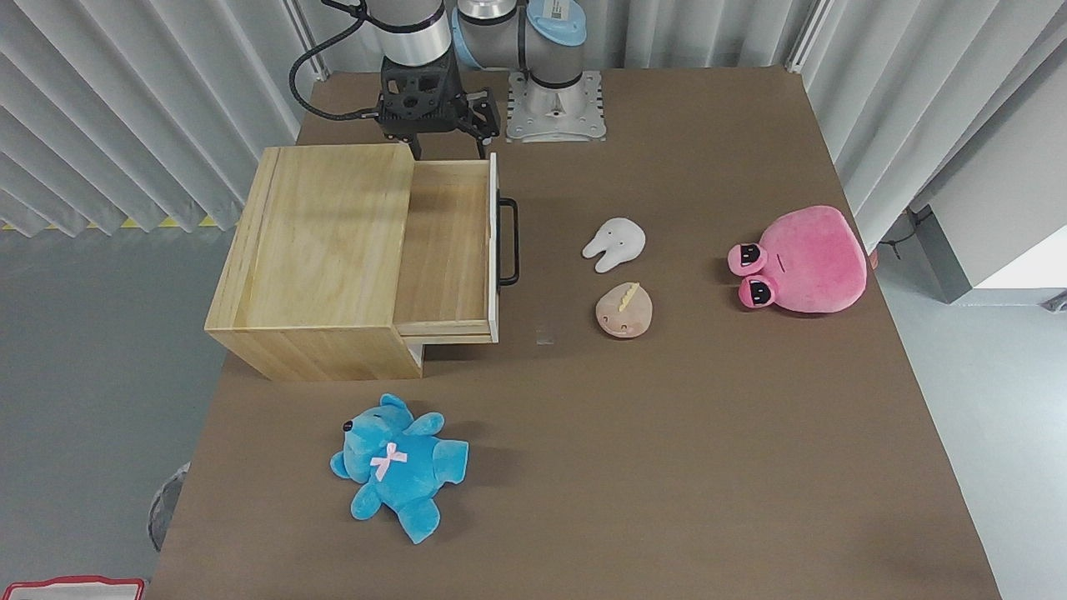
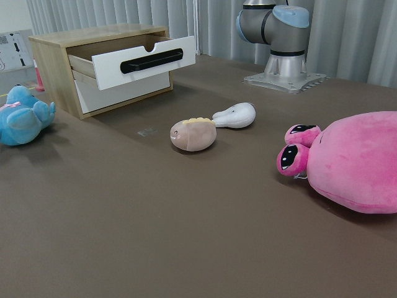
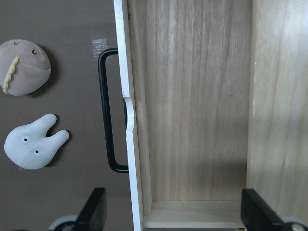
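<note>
My gripper (image 1: 448, 148) hangs high at the back end of a wooden drawer box (image 1: 310, 240). In the wrist view its two fingers (image 3: 95, 211) stand wide apart, nothing between them. The white-fronted drawer (image 1: 445, 250) is pulled out and empty, with a black handle (image 3: 105, 110). Right of it in the front view lie a small white plush (image 1: 614, 243) and a round beige plush (image 1: 623, 311) with a yellow crest, both also in the wrist view.
A blue bear (image 1: 400, 470) lies near the front left of the brown table. A large pink plush (image 1: 810, 260) lies at the right. The front middle and right of the table are clear.
</note>
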